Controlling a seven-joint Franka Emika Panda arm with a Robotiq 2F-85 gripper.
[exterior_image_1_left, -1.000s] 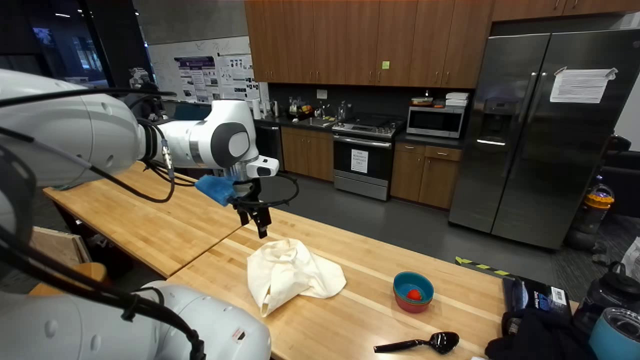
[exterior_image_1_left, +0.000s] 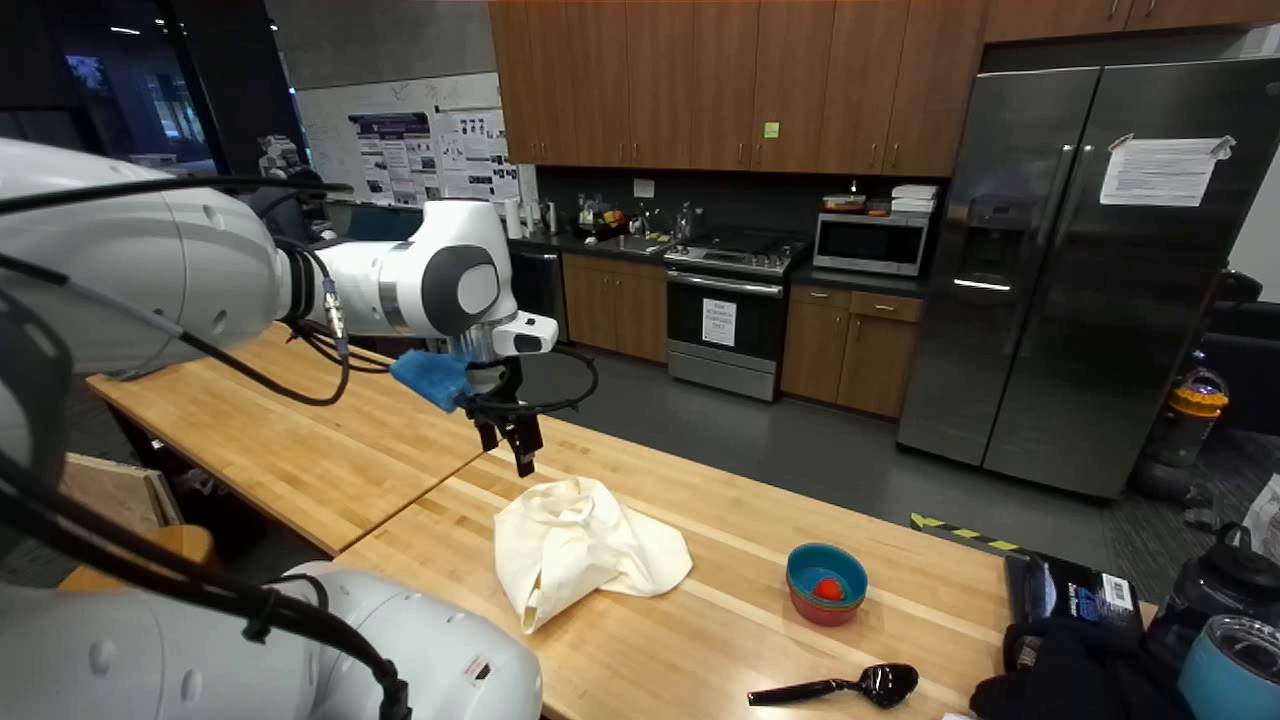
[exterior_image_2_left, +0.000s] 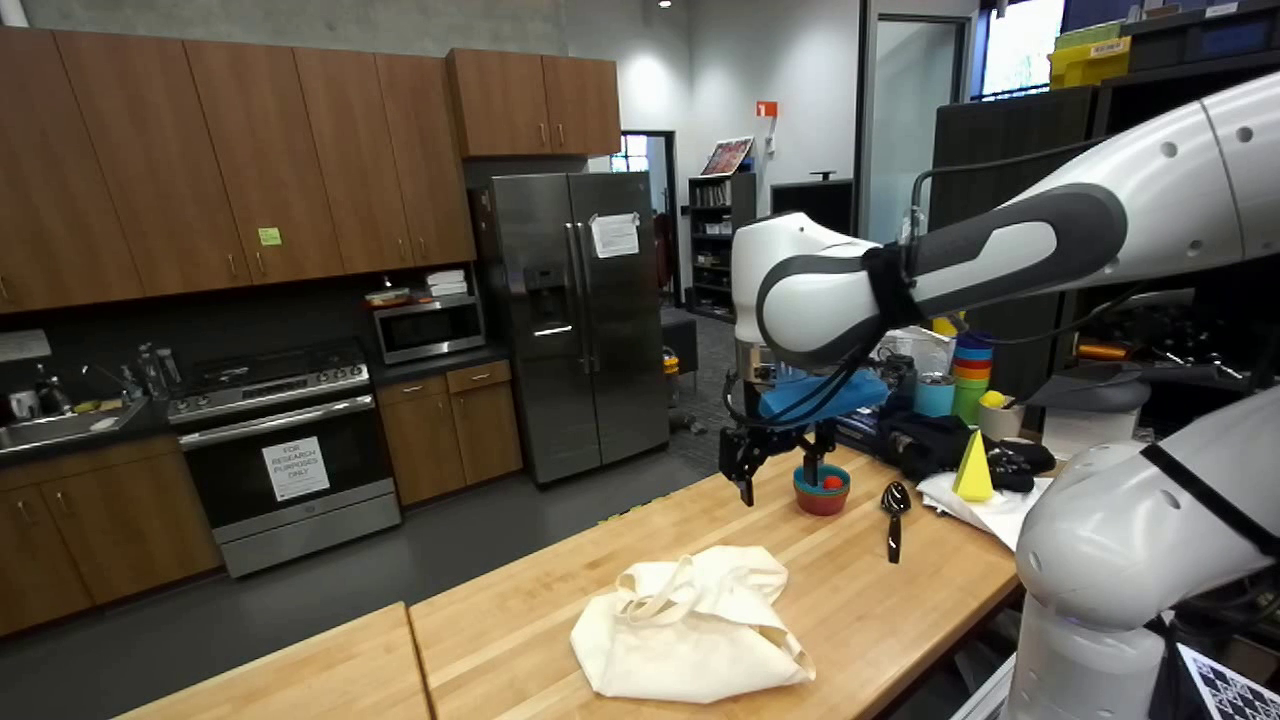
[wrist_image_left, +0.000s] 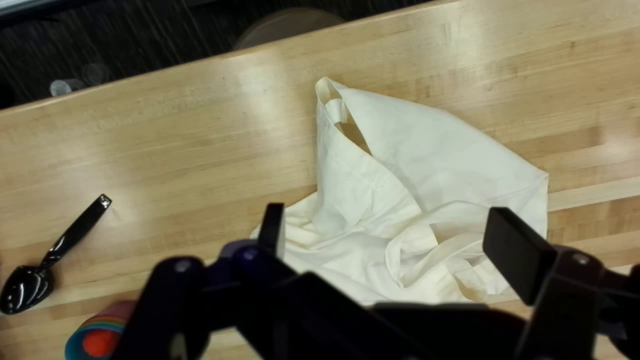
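Note:
A crumpled cream cloth bag (exterior_image_1_left: 582, 542) lies on the wooden table, its straps bunched on top. The wrist view shows the bag (wrist_image_left: 444, 150) below the gripper, with one open corner fold toward the table edge. My gripper is open above the cloth, its two black fingers wide apart and nothing held between them. In the second exterior view the gripper (exterior_image_2_left: 780, 480) hangs over the table, higher than the bag (exterior_image_2_left: 696, 630). Bowls (exterior_image_1_left: 827, 584), stacked with a teal one inside, hold a small red object (exterior_image_1_left: 828, 589).
A black spoon (exterior_image_1_left: 840, 685) lies beside the bowls. Dark cloth (exterior_image_1_left: 1056, 672), a blue tumbler (exterior_image_1_left: 1236, 672) and a black bottle (exterior_image_1_left: 1224, 588) crowd one end of the table. A yellow wedge (exterior_image_2_left: 974, 470) stands there on white material. Bare wood separates bag and bowls.

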